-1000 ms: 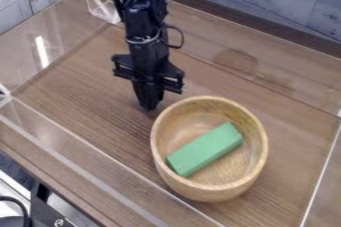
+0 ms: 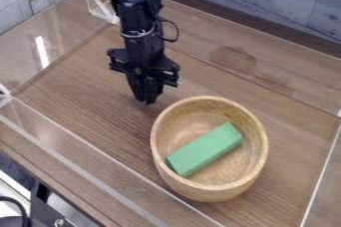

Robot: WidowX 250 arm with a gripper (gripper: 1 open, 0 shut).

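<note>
The black robot arm reaches down from the top of the view to its gripper, low over the wooden table left of centre. Its fingertips are small and dark; I cannot tell whether they are open or shut. Right and in front of it, a round tan bowl holds a green rectangular block, lying diagonally.
Grey wood-grain walls border the table at the back. The table is otherwise clear to the left and right of the arm. Cables show at the lower left beyond the table's edge, and clear plastic at the left edges.
The arm has shifted slightly left over the last second. The bowl and green block look unchanged.
</note>
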